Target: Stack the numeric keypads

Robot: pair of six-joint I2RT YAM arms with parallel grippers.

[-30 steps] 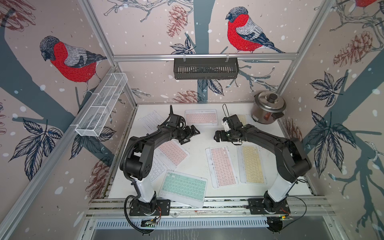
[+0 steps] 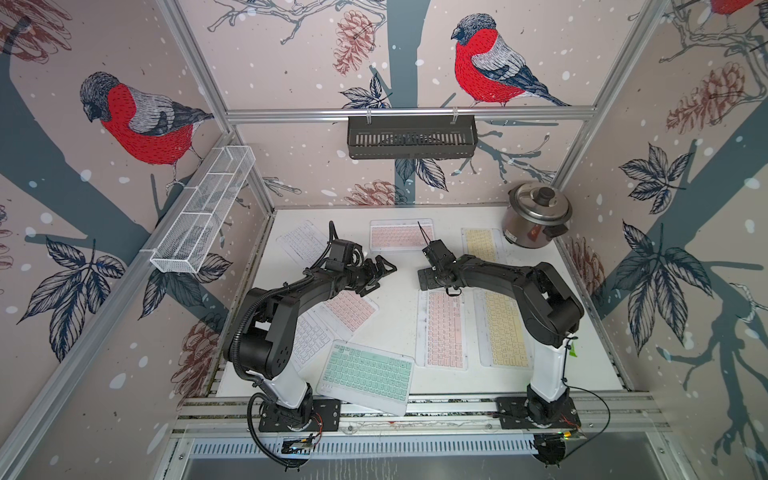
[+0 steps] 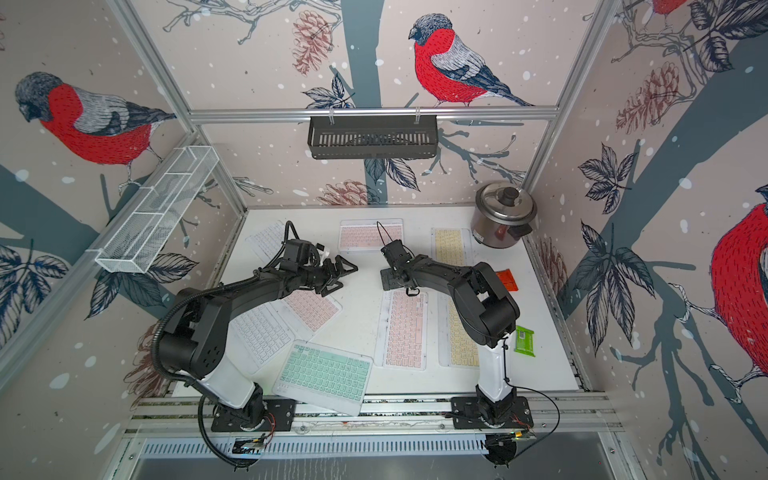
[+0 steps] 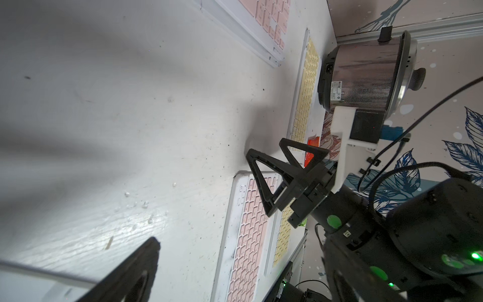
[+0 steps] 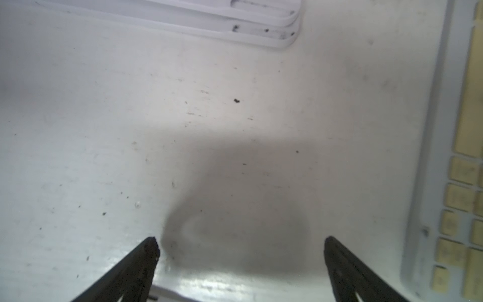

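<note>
Keypads show as flat keyboards. A pink one [image 2: 402, 235] lies at the back; its edge [image 5: 251, 22] looks doubled in the right wrist view, like one board upon another. Front right is another pink keyboard [image 2: 445, 336], beside a yellow one [image 2: 507, 336]. A second yellow keyboard [image 2: 481, 242] lies behind, partly under the right arm. At left are a pink keyboard [image 2: 352, 310] and white ones [image 2: 310, 340], with a teal one [image 2: 368, 376] in front. My left gripper [image 2: 386, 277] hangs open over bare table. My right gripper, open and empty, hovers between the two pink keyboards.
A steel pot [image 2: 537, 214] stands at the back right corner. Orange [image 3: 507, 280] and green [image 3: 524, 340] packets lie by the right edge. A white wire basket [image 2: 204, 209] is on the left wall. Bare table lies between the grippers.
The left gripper moved only a little.
</note>
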